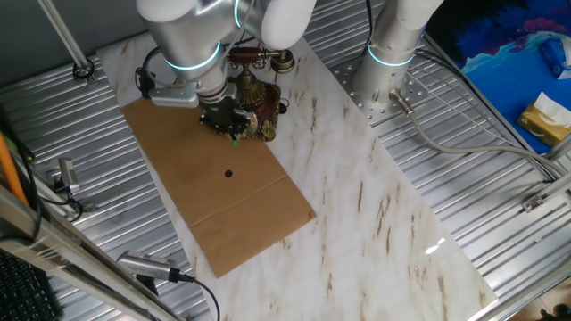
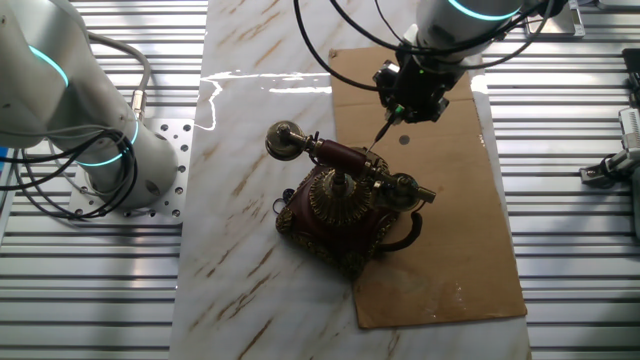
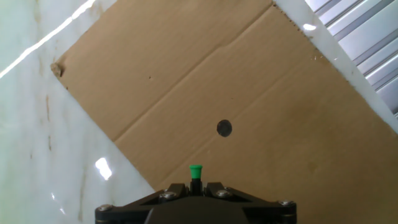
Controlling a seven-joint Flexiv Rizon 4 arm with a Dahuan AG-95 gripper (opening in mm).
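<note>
My gripper hangs above the cardboard sheet [image 3: 273, 99]. Its fingers stand close together around a narrow dark stem, and a small green tip [image 3: 196, 170] sticks out past them. That green tip [image 1: 235, 143] shows beneath the gripper in exterior view 1, too. On the cardboard lies a flat round black spot [image 3: 224, 128], ahead of the green tip and slightly right in the wrist view. The same black spot [image 2: 404, 140] appears clear of the gripper [image 2: 400, 112] in exterior view 2. What the stem belongs to is hard to make out.
An ornate red-and-gold telephone [image 2: 335, 210] stands close beside the gripper, partly over the cardboard's edge. Marble tabletop [image 1: 357, 223] is bare on the right. Cables [image 2: 330, 60] loop around the arm. A tissue box [image 1: 546, 122] sits off the table.
</note>
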